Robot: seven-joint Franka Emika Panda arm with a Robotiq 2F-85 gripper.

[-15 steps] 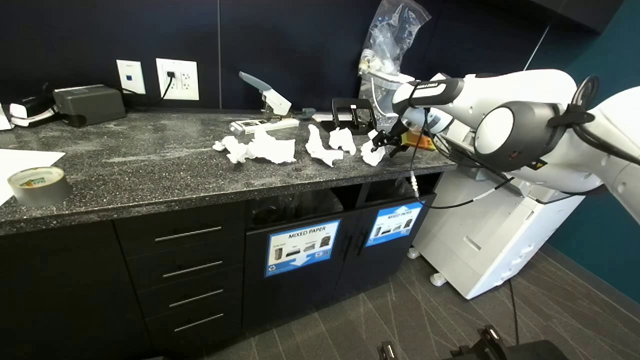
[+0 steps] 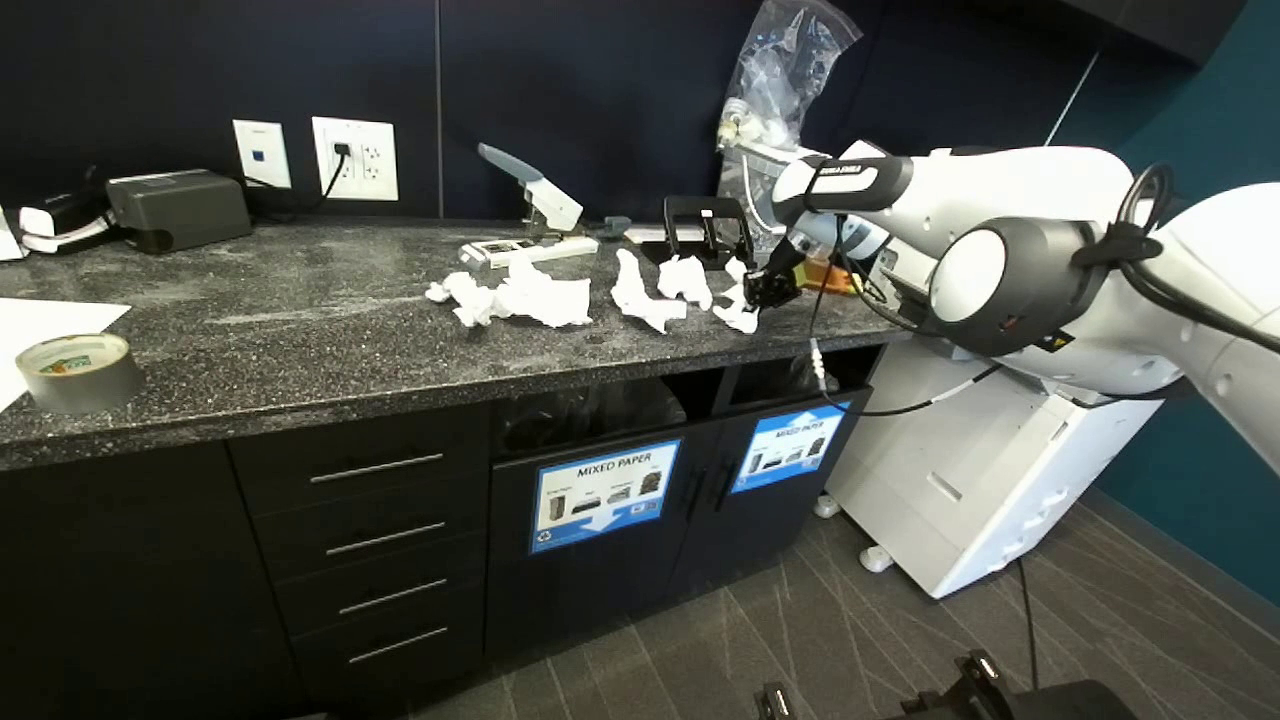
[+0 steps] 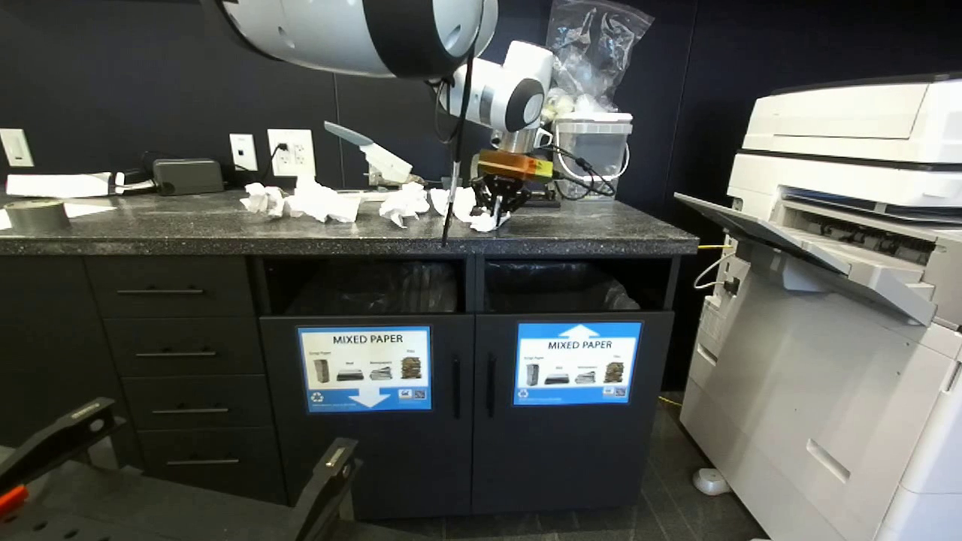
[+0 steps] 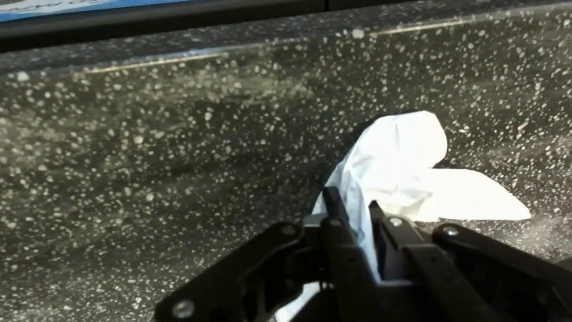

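Note:
In the wrist view my gripper is shut on a crumpled white paper (image 4: 397,155), a fold of it running between the two fingers. Part of that paper spreads out beyond the fingertips, close over the speckled dark counter (image 4: 161,161); whether it still touches the counter I cannot tell. Exterior view 2 has the gripper (image 3: 494,215) pointing down at the right end of the row, the held paper (image 3: 484,222) at its tips. More crumpled papers lie to its left: one paper (image 2: 648,294), a smaller one (image 2: 685,281), a wide one (image 2: 546,295) and another paper (image 2: 470,296).
Behind the papers stand a stapler (image 2: 546,222) and a black hole punch (image 2: 708,226). A clear bucket (image 3: 591,144) is at the back right. Below the counter's front edge are two open-topped bins with Mixed Paper signs (image 3: 367,370). A tape roll (image 2: 79,370) lies far left.
My gripper has moved slightly left and down in exterior view 1, and now closes on the rightmost paper. That paper has shifted a little and looks squeezed narrower.

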